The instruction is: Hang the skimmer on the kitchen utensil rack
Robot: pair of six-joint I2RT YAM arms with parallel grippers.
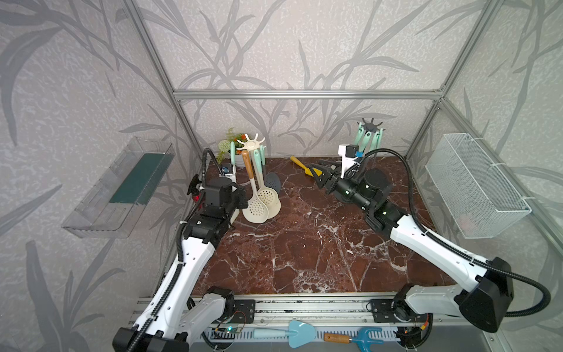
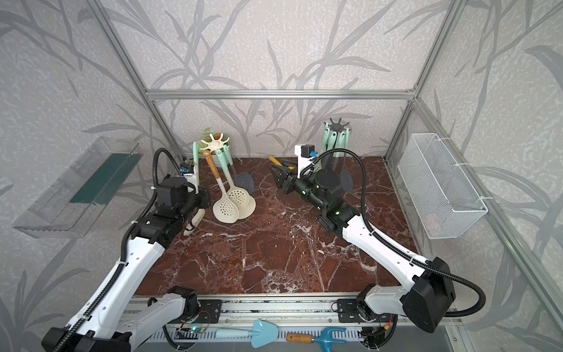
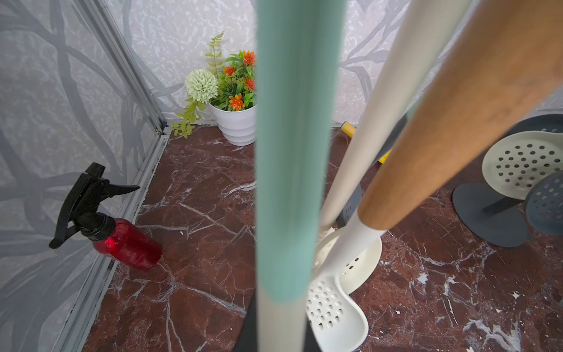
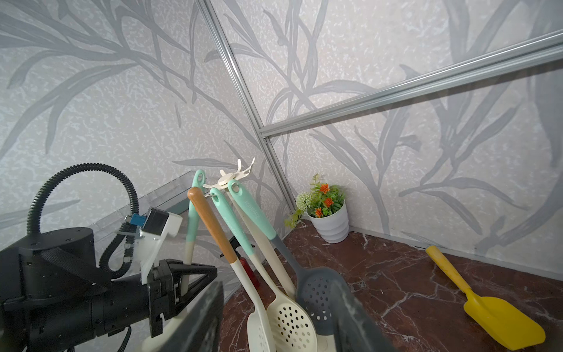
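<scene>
The mint-handled utensil (image 3: 299, 146), taken as the skimmer, stands nearly upright in my left gripper. Dark fingers (image 3: 249, 331) pinch its cream shaft below the handle. Its cream head (image 4: 167, 334) is partly hidden by the left arm. The cream hook rack (image 1: 251, 141) stands just right of the handle; it carries an orange-brown-handled slotted spoon (image 1: 248, 167) and other mint-handled tools. The handle's holed end (image 4: 199, 179) is close to a rack arm; whether they touch I cannot tell. My right gripper, over the table's right half, is open and empty.
A dark rack (image 1: 371, 126) with mint-handled utensils stands at the back right. A yellow shovel (image 4: 498, 319), a flower pot (image 3: 236, 126) and a red spray bottle (image 3: 129, 243) lie or stand around. The front middle of the table is bare.
</scene>
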